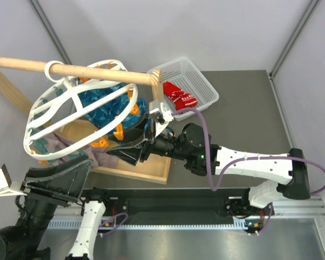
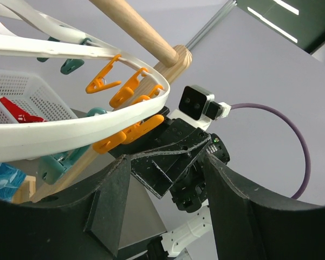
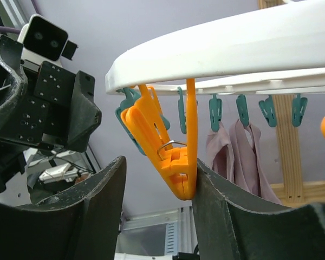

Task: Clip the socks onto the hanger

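The white oval hanger [image 1: 70, 100] hangs from a wooden bar, with orange and green clips around its rim. In the right wrist view, an orange clip [image 3: 179, 168] hangs between the parted fingers of my right gripper; the right-hand finger is close against it, the other stands apart. Open and empty, my left gripper is below the rim, facing the right gripper and orange clips [image 2: 127, 135]. Mauve socks [image 3: 241, 157] hang below green clips. Red socks [image 1: 180, 96] lie in the white basket [image 1: 206, 89]. Blue material [image 1: 103, 105] shows under the hanger.
A wooden frame post [image 1: 157, 86] stands right of the hanger, with its wooden base [image 1: 146, 174] below. The grey table [image 1: 244, 114] is clear at the right. Both grippers are near each other under the rim.
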